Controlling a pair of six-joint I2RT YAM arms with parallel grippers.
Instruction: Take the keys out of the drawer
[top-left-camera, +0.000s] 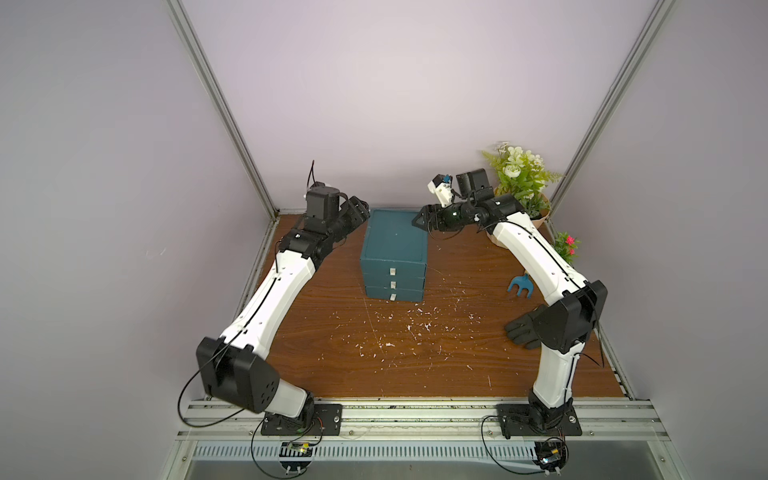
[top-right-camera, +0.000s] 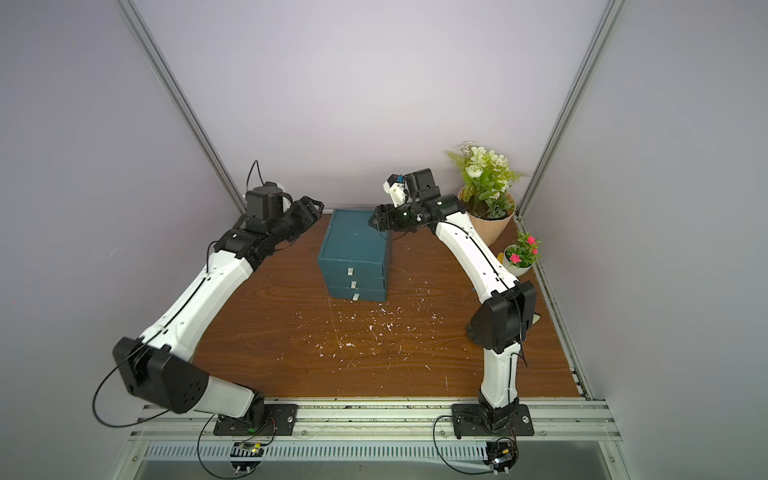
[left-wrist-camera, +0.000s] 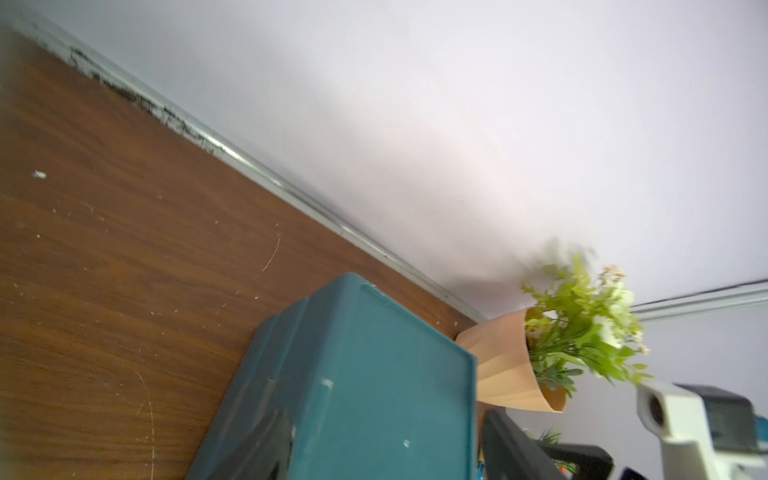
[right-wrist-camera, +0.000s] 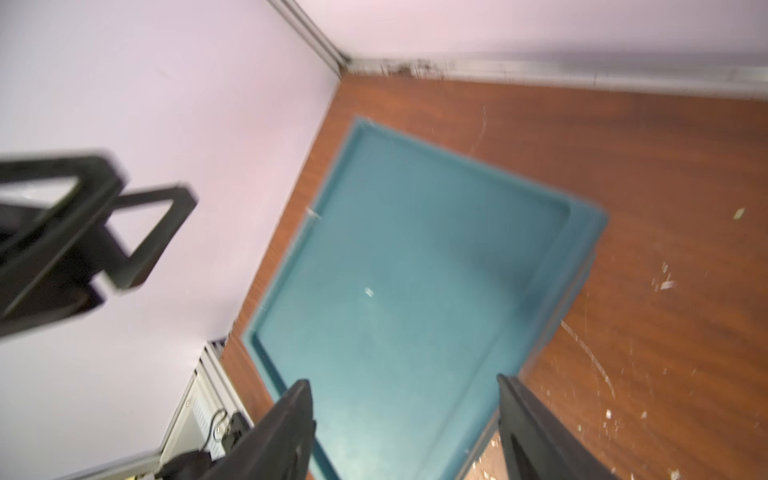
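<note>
A teal drawer cabinet (top-left-camera: 393, 240) stands toward the back middle of the table, its drawers (top-left-camera: 392, 281) all closed, with small pale tabs on their fronts. No keys show in any view. My left gripper (top-left-camera: 363, 208) hangs above the cabinet's left side, apart from it. In the left wrist view a wide gap separates its fingers (left-wrist-camera: 268, 448). Over the cabinet's right edge is my right gripper (top-right-camera: 376, 218). Its fingers (right-wrist-camera: 292, 424) are spread, with the teal top visible between them. Neither gripper holds anything.
A large flower pot (top-right-camera: 489, 228) and a small pot with pink flowers (top-right-camera: 520, 257) stand at the right. A blue piece (top-left-camera: 521, 285) and a dark glove-like object (top-left-camera: 523, 329) lie nearby. Table room is free in front of the cabinet, among pale scraps.
</note>
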